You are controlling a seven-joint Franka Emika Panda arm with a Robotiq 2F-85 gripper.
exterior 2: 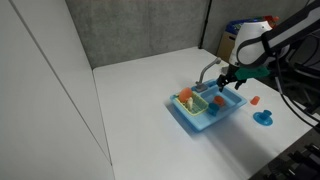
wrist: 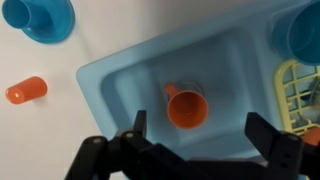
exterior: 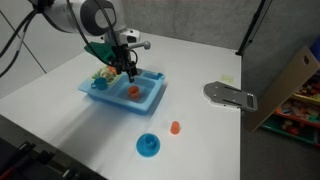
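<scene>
An orange mug (wrist: pixel 187 108) stands in the light blue sink tray (wrist: pixel 110 90), its handle toward the upper left in the wrist view. My gripper is open above the tray, with a wide gap and nothing between its fingers. From the first exterior view, the gripper (exterior: pixel 130 74) hangs a little above the orange mug (exterior: pixel 133 91), apart from it. In the other exterior view, that mug (exterior 2: pixel 219 101) is inside the tray, below the gripper (exterior 2: pixel 230 84).
A blue cup (exterior: pixel 99 83) and a yellow rack (wrist: pixel 297 95) occupy one end of the tray. A faucet (exterior: pixel 138 46) rises behind it. Outside lie a blue cup on a saucer (exterior: pixel 148 145), an orange cup (exterior: pixel 175 128) and a grey board (exterior: pixel 230 96). The front left table is clear.
</scene>
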